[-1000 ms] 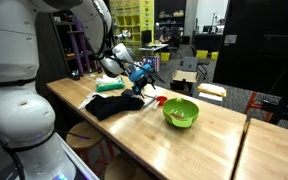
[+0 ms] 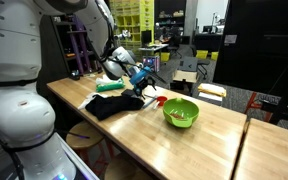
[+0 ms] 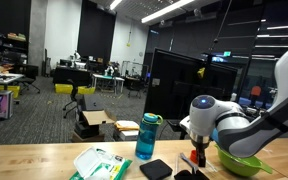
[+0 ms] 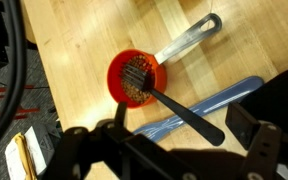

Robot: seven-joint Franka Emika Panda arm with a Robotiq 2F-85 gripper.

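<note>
My gripper stands open in the wrist view, its dark fingers wide apart. Between and beyond the fingertips lies a black fork, its tines over a small red cup. Brown grains or bits fill the cup, and a silvery handle sticks out from its side. In exterior view 1 the gripper hangs low over the table, left of the red cup. Whether the fork touches either finger is unclear.
A translucent blue strip lies under the fork's handle. Black cloth spreads left of the cup, and a green bowl stands right of it. A blue bottle is close by. The table's near right is clear.
</note>
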